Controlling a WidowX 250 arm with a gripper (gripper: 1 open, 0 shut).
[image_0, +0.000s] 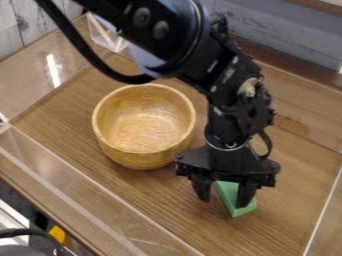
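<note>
The black gripper (222, 184) hangs low over a green block (238, 204) at the lower right, its two fingers around the block's upper part, which they partly hide. Whether the fingers touch the block cannot be made out. A yellow wooden bowl (128, 120) stands just to the left of the gripper.
The wooden table (107, 200) is clear at the left and front. Its right side (301, 150) is otherwise bare. A black cable or part (34, 238) shows at the bottom left corner, and a pale wall (34, 25) runs behind.
</note>
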